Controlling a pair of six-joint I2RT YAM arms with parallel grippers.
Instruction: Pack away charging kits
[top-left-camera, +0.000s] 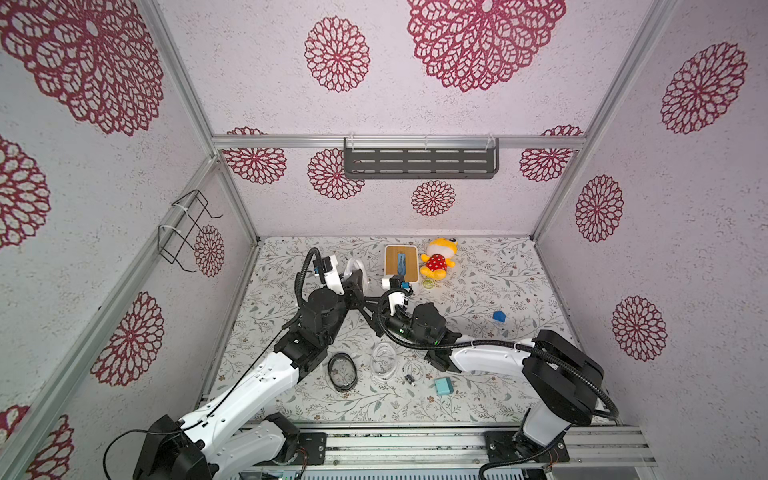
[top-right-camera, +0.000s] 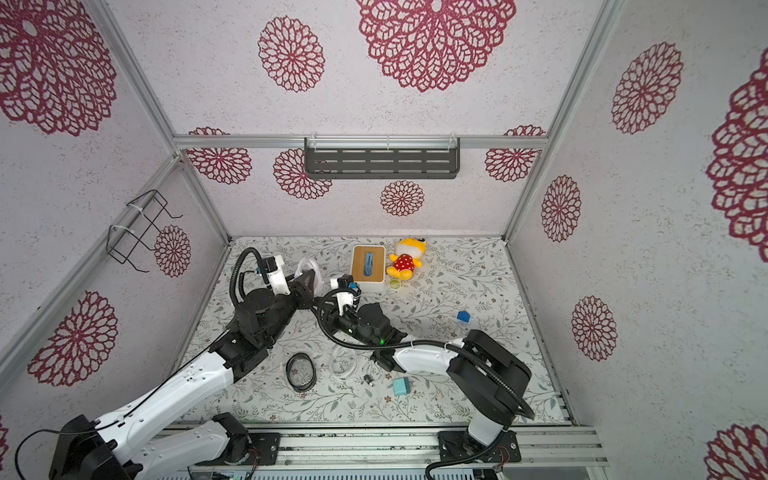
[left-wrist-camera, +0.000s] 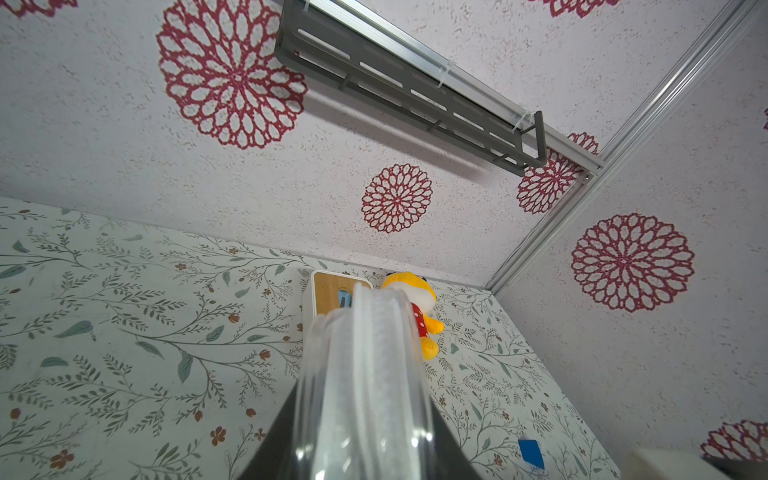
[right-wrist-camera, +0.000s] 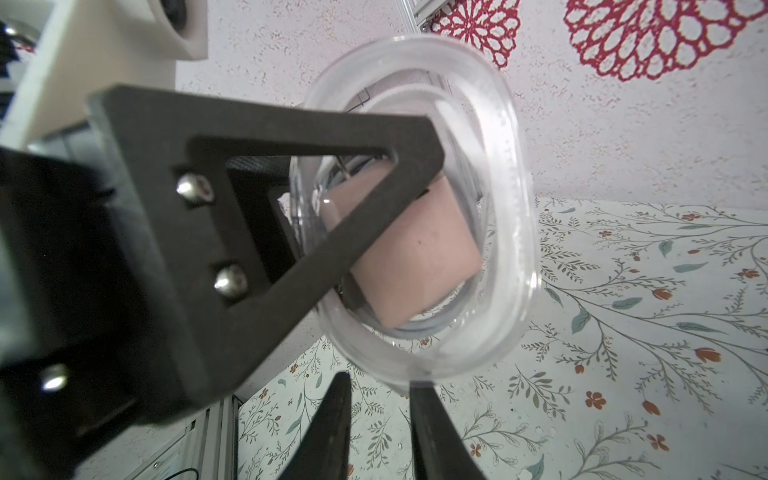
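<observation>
A clear plastic container (left-wrist-camera: 364, 360) is raised above the table, with my left gripper shut on it. In the right wrist view a pinkish block (right-wrist-camera: 416, 256) shows inside the clear container (right-wrist-camera: 512, 264), partly behind a black finger (right-wrist-camera: 352, 128) of the left gripper. My right gripper is open just below the container's rim, nothing between its fingertips. On the table lie a black cable coil (top-left-camera: 342, 372), a white cable coil (top-left-camera: 384, 360) and a small black piece (top-left-camera: 410, 379).
A tray (top-left-camera: 416, 278) with a blue item (top-left-camera: 401, 264) stands at the back beside a yellow plush toy (top-left-camera: 438, 257). A teal block (top-left-camera: 444, 386) lies in front, a blue block (top-left-camera: 498, 316) at right. Both wrists are very close together; the table's right side is mostly clear.
</observation>
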